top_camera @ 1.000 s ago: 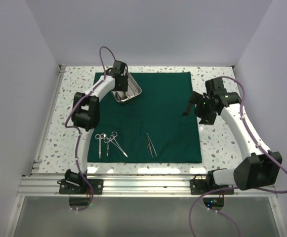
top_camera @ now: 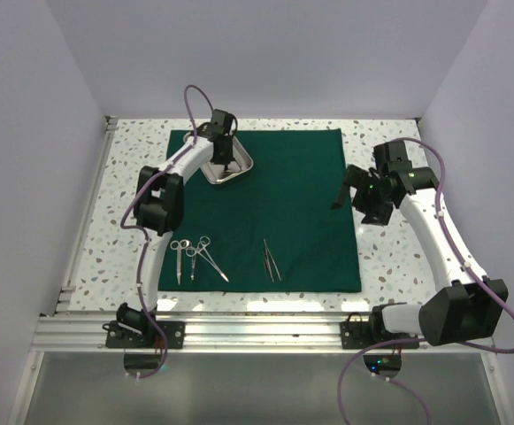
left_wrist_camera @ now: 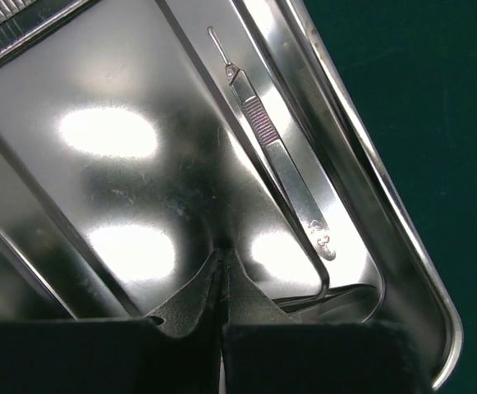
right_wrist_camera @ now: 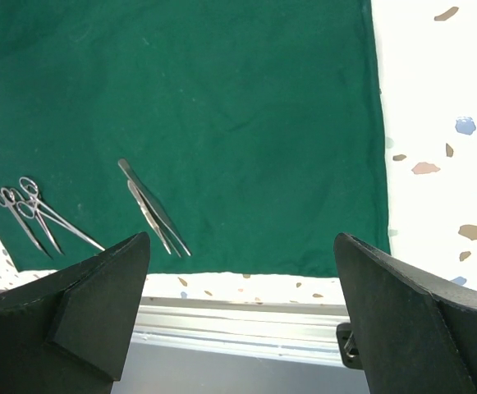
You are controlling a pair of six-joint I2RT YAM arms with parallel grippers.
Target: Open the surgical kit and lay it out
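A metal tray (top_camera: 246, 168) stands at the back left of the green cloth (top_camera: 301, 177). Inside it, a silver scalpel handle (left_wrist_camera: 283, 164) lies along the right side in the left wrist view. Above the tray floor my left gripper is shut with nothing showing between its fingertips, just left of the handle's lower end. My right gripper hangs open and empty off the cloth's right side. Several scissor-like instruments (top_camera: 202, 251) lie at the front left of the cloth. Two tweezers (top_camera: 270, 261) rest to their right.
A ridged metal piece (left_wrist_camera: 4, 29) shows at the tray's upper left corner in the left wrist view. The cloth's middle and right are bare. Speckled table (top_camera: 385, 257) surrounds the cloth, with a metal rail (top_camera: 257, 326) along the front.
My left gripper has shifted slightly to the right over the tray. Its fingers closed just beside the silver scalpel handle and missed it, so the handle still lies in the tray. The right arm has moved a little to the right. The laid-out instruments have stayed put.
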